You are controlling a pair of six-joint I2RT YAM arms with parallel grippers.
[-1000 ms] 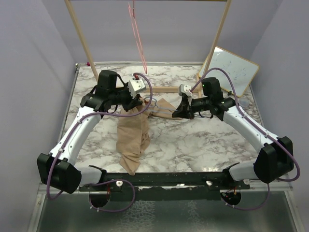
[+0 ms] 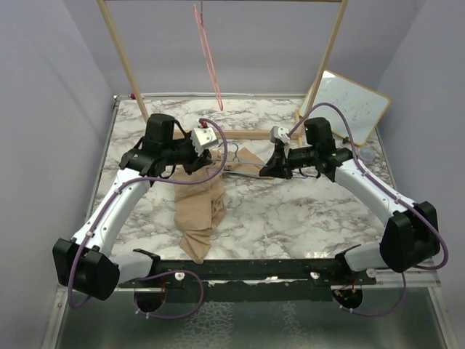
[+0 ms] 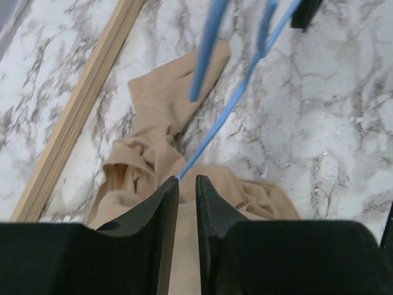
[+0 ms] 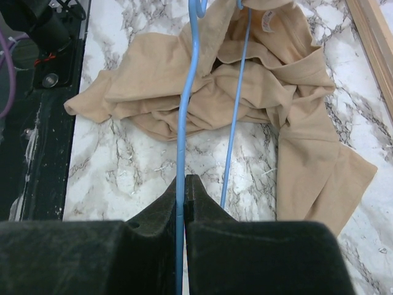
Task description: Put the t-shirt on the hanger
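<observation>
The beige t-shirt [image 2: 195, 211] lies crumpled on the marble table under a blue wire hanger [image 4: 183, 110]. My right gripper [image 2: 282, 164] is shut on the hanger, whose wire runs between its fingertips in the right wrist view. My left gripper [image 2: 200, 161] is over the shirt; in the left wrist view its fingertips are close together, with beige cloth [image 3: 184, 246] behind and below them, and I cannot tell if any is between them. The hanger's wires [image 3: 227, 107] pass just above those fingers.
A wooden rack [image 2: 251, 134] spans the back, with a pink hanger [image 2: 211, 65] hanging from its bar. A whiteboard [image 2: 349, 98] leans at the back right. The front middle of the table [image 2: 283, 218] is clear.
My left arm has moved slightly down and toward the front in the top view. The right arm looks nearly still.
</observation>
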